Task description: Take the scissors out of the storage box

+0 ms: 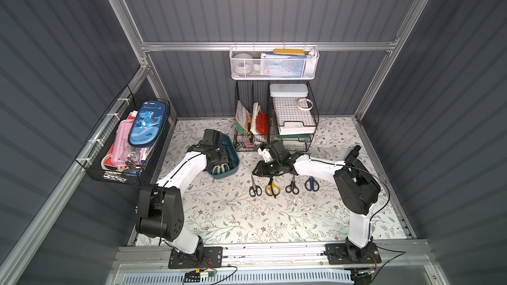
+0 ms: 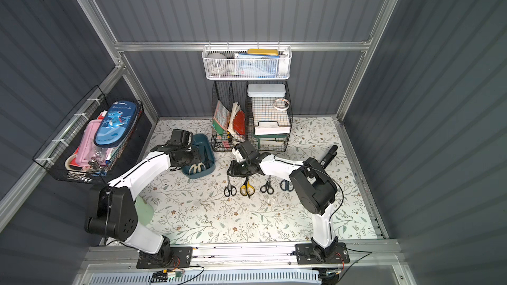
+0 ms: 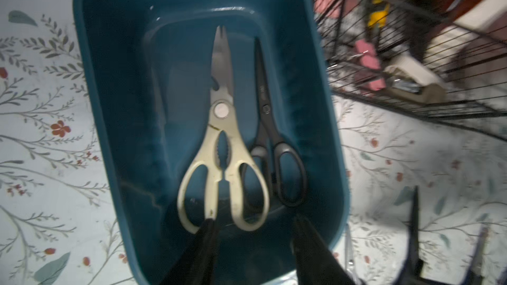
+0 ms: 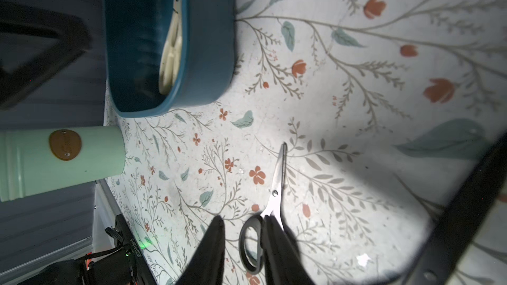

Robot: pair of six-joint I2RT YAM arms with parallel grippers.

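The blue storage box [image 3: 327, 126] holds two pairs of scissors lying flat: cream-handled scissors [image 3: 229, 116] and dark-handled scissors [image 3: 266, 110]. My left gripper hangs over the handle end of the box, open, with a gap between its fingers and nothing held. Right of the box, on the table, silver scissors with dark handles [image 4: 275, 192] lie below my right gripper. Its fingers are partly open and empty, and its fingers hide part of the handles. Yellow-and-black scissors [image 1: 272, 188] and other dark-handled scissors [image 1: 292, 186] lie in the same row.
A black wire rack [image 1: 253, 142] stands close behind the box. At the left wall hangs a wire basket [image 1: 113, 176]; a pale green bin [image 4: 68, 166] is near the left front. The front middle of the table [image 1: 253, 221] is clear.
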